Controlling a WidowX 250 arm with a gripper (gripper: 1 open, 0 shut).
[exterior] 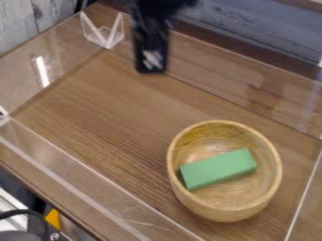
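A green rectangular block [217,167] lies in a round wooden bowl [224,196] at the lower right. The dark gripper [153,55] is raised at the top middle, above and behind the bowl, apart from it and strongly blurred; whether it is open or shut does not show.
The wooden table [101,122] is mostly clear in the middle and left. A clear plastic piece with white edges [104,30] stands at the back left corner. A wall runs along the back. Cables and a dark round part sit at the lower left edge.
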